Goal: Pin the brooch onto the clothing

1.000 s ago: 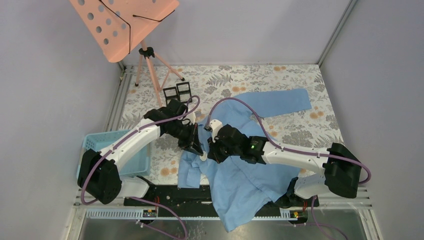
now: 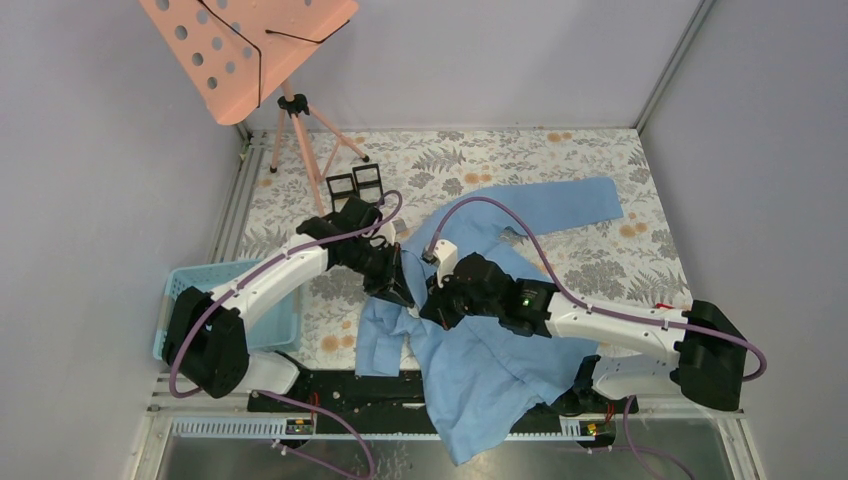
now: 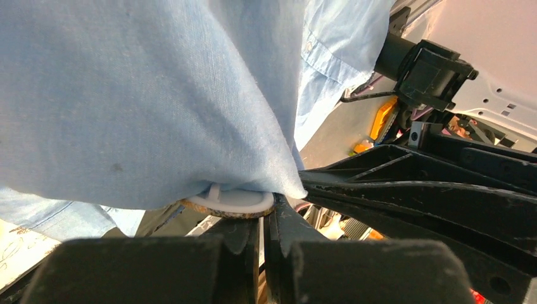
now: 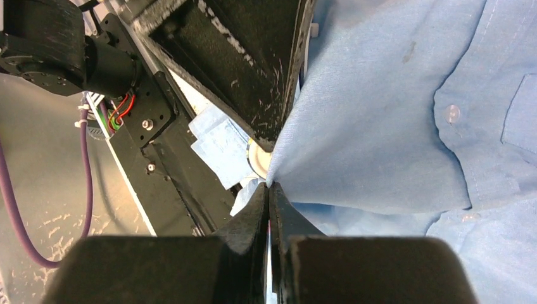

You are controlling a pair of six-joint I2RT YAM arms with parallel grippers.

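Observation:
The blue shirt lies spread over the table and past its front edge. The round brooch, with a white back and a small white post, sits at the tips of my left gripper, which is shut on its edge. Shirt fabric drapes directly against the brooch's back; whether the pin passes through it is hidden. From the right, my right gripper is shut on a raised fold of the shirt. The brooch shows partly behind the left gripper's black finger in the right wrist view.
A light blue basket stands at the left. Black frames and an orange stand are at the back left. Both arms meet closely over the shirt; the patterned table shows toward the back, with a stand, frames and a sleeve on it.
Both grippers have shifted slightly rightward and remain close together. The right arm has moved more. In the top view less of the brooch's pale disc shows now, with the shirt fold nearer it.

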